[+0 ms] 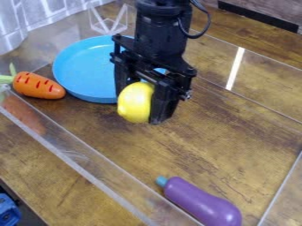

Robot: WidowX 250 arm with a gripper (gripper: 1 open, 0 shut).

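My black gripper [144, 99] is low in front of the blue plate, shut on a yellow rounded object [134, 102] that hangs between its fingers. The plate [77, 71] lies behind, partly hidden by the gripper. An orange toy carrot [38, 86] is at the left, and a purple toy eggplant [200, 201] lies at the bottom right.
Clear plastic walls border the wooden floor [230, 132] on the left and right. The right and middle of the floor are otherwise clear. A blue object [6, 212] sits at the lower left corner, beyond the wall.
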